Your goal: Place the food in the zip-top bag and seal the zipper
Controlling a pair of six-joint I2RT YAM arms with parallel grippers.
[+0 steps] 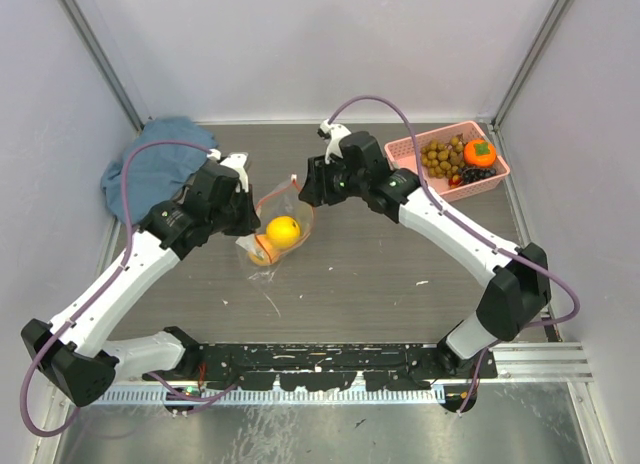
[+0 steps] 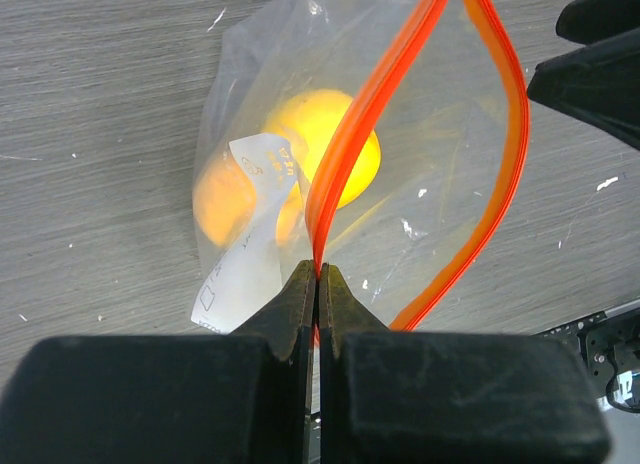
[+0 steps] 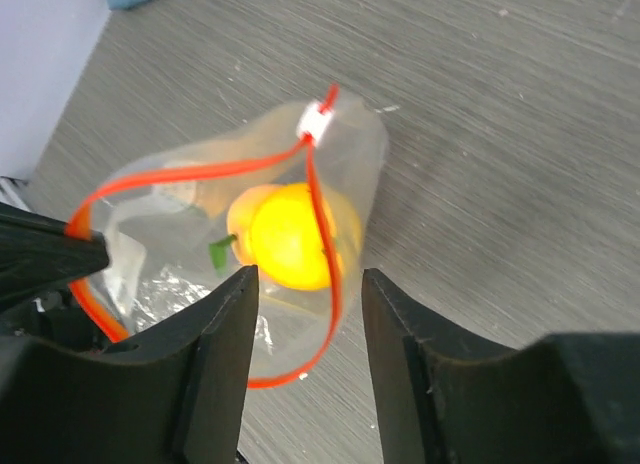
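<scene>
The clear zip top bag (image 1: 298,212) lies mid-table, its orange-trimmed mouth spread apart. Inside are a yellow round fruit (image 1: 283,232) and a peach-orange item; the right wrist view also reveals a bit of green. My left gripper is shut on the orange rim (image 2: 338,169) at one side of the mouth. Across from it, my right gripper has its fingers apart. The opposite stretch of rim (image 3: 328,239) appears between those fingers in the right wrist view, not pinched. A white label (image 2: 262,209) is on the bag.
A pink basket (image 1: 404,147) at the back right holds grapes, a persimmon (image 1: 480,153) and dark berries. Crumpled blue cloth (image 1: 158,169) lies at the back left. Bare table (image 1: 370,284) shows to the front right of the bag.
</scene>
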